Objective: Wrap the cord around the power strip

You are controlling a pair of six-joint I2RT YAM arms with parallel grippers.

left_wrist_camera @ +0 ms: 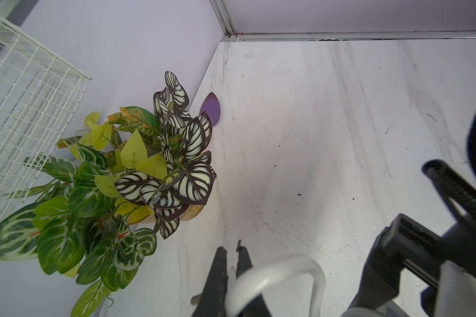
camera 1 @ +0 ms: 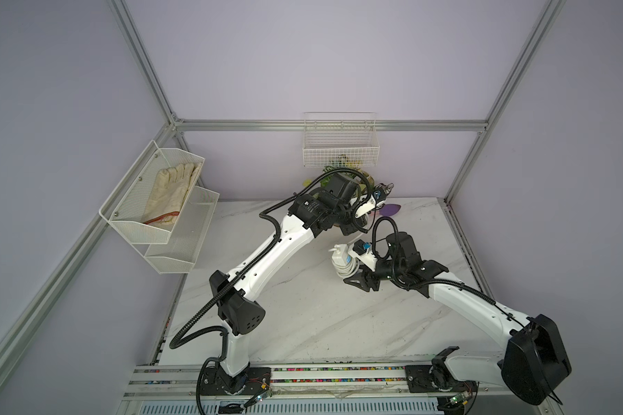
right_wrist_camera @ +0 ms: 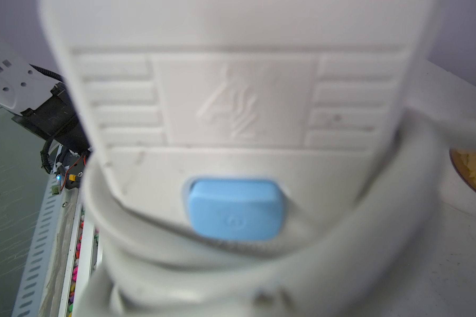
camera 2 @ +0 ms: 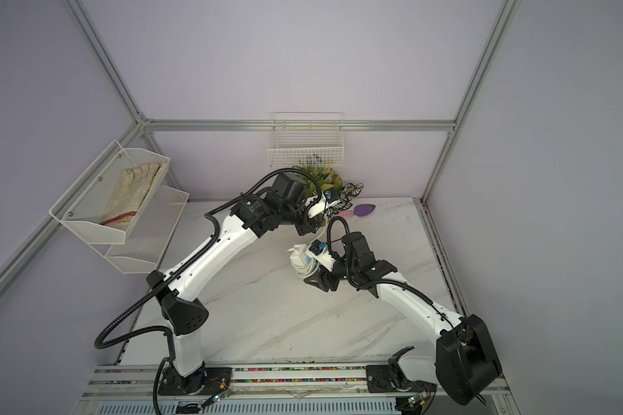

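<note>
The white power strip [camera 1: 340, 251] is held above the middle of the table, several turns of its white cord [right_wrist_camera: 206, 285] wound around its lower part. My right gripper [camera 1: 351, 278] is shut on the strip and its wound cord. The strip and its blue switch [right_wrist_camera: 236, 209] fill the right wrist view, hiding the right fingers there. Up and behind the strip, my left gripper is shut on the loose cord [left_wrist_camera: 280, 266], which arches away from its fingers. From above, the left arm covers most of that stretch.
A leafy plant [left_wrist_camera: 164, 174] in a round pot stands at the back wall beneath a wire basket [camera 1: 340, 146], near the left gripper. A purple object [camera 2: 364, 209] lies beside it. White shelves holding gloves [camera 1: 169, 192] hang at left. The front table is clear.
</note>
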